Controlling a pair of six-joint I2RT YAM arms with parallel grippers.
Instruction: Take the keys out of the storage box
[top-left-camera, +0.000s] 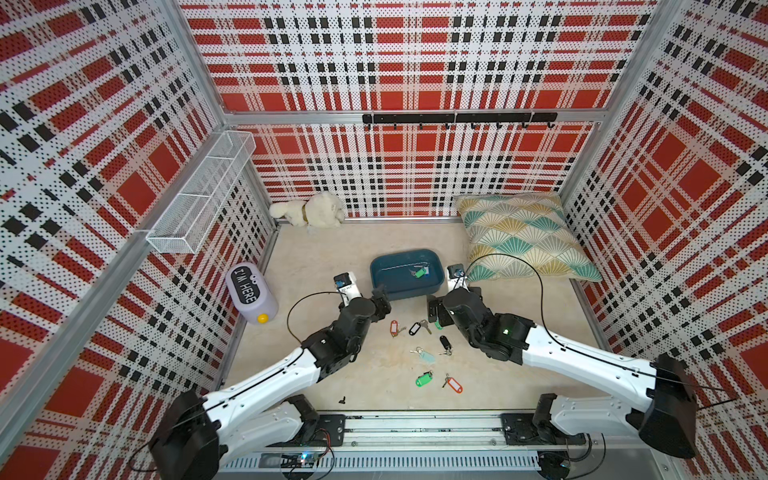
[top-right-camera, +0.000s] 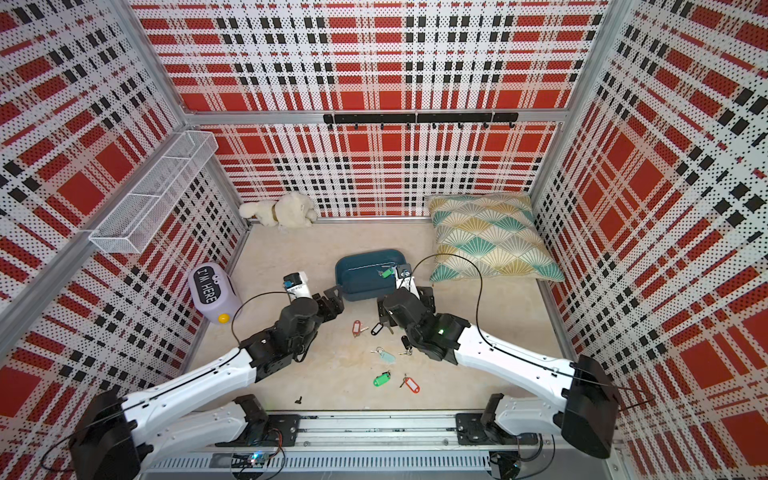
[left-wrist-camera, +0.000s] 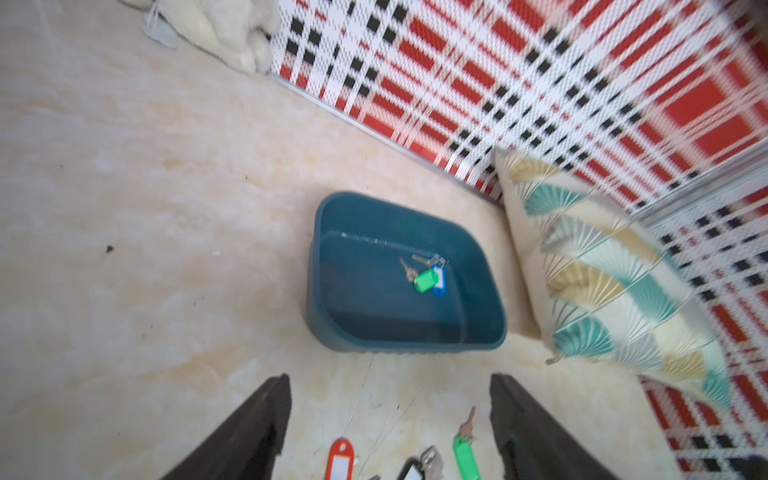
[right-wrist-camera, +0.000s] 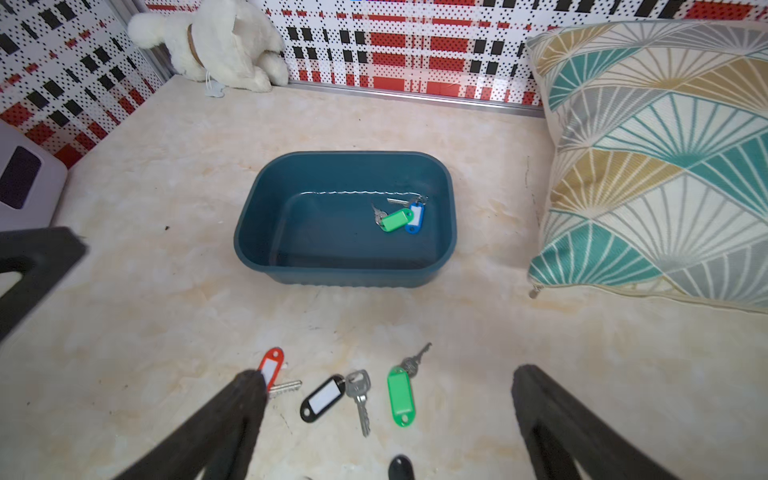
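Note:
The teal storage box (right-wrist-camera: 344, 264) stands mid-table. Inside, toward its right, lie a green-tagged key (right-wrist-camera: 396, 221) and a blue-tagged key (right-wrist-camera: 414, 218), overlapping. Several tagged keys lie on the table in front of it: red (right-wrist-camera: 272, 364), black (right-wrist-camera: 322, 397), green (right-wrist-camera: 401, 396), and others. My left gripper hangs just front-left of the box, its fingers apart with nothing seen between them. My right gripper is raised just front-right of the box, open, above the loose keys, empty.
A patterned cushion (top-left-camera: 520, 236) lies back right. A white plush dog (top-left-camera: 320, 209) is at the back left. A lilac object marked "I'M HERE" (top-right-camera: 214, 292) stands at the left edge, below a white wire basket (top-left-camera: 200, 192). The table left of the box is fairly clear.

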